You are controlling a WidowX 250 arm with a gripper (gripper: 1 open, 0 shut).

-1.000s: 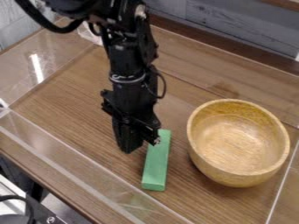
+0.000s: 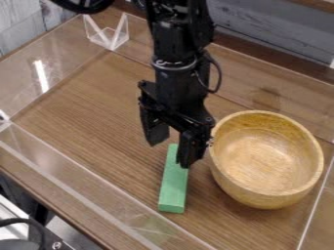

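Observation:
The black gripper [image 2: 173,135] is low over the wooden table [image 2: 78,127], in the middle of the view, just above and partly over the far end of a green block [image 2: 174,192]. Its dark fingers hang apart, open, with nothing clearly held between them. The green block lies lengthwise toward the front of the table, just left of a pale yellow bowl [image 2: 264,184].
A clear plastic object [image 2: 107,29] stands at the back left. The left half of the table is otherwise clear. A dark cable [image 2: 26,227] shows at the lower left corner. The bowl takes up the right side.
The arm has moved right, toward the bowl and over the green block's far end. The block and bowl look unmoved.

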